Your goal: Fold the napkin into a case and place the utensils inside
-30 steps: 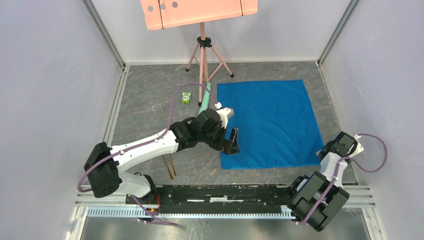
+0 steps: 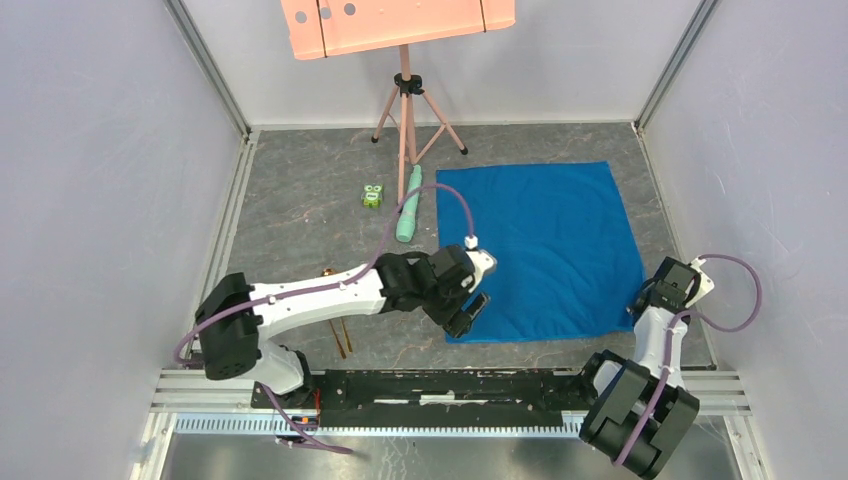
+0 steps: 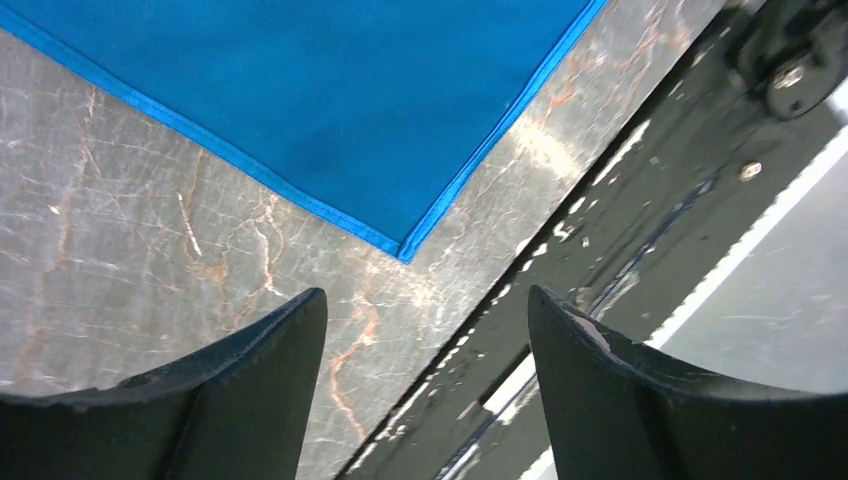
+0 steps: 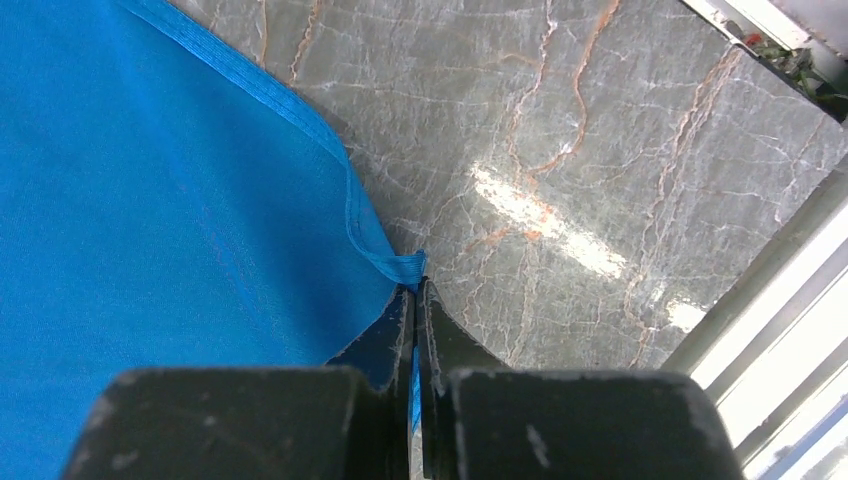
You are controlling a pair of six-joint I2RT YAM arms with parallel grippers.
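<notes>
The blue napkin (image 2: 540, 240) lies spread flat and single-layered on the grey table. My left gripper (image 2: 466, 316) is over its near left corner; in the left wrist view the fingers of that gripper stand apart with nothing between them, and the corner of the napkin (image 3: 390, 190) lies just beyond the tips. At the near right corner my right gripper is shut on the napkin's hemmed edge (image 4: 400, 267), which is puckered up there. Thin golden utensils (image 2: 342, 338) lie on the left, partly hidden beneath the left arm.
A rolled mint-green item (image 2: 410, 205) and a small green block (image 2: 372, 196) are left of the napkin. The pink tripod (image 2: 404, 120) stands at the back. A wall and rail run close beside the right arm. Table left of the block is clear.
My left gripper has come nearer the table's front edge, over the napkin's corner. The right gripper has shifted slightly left. Earlier, the napkin slid a little toward the front right.
</notes>
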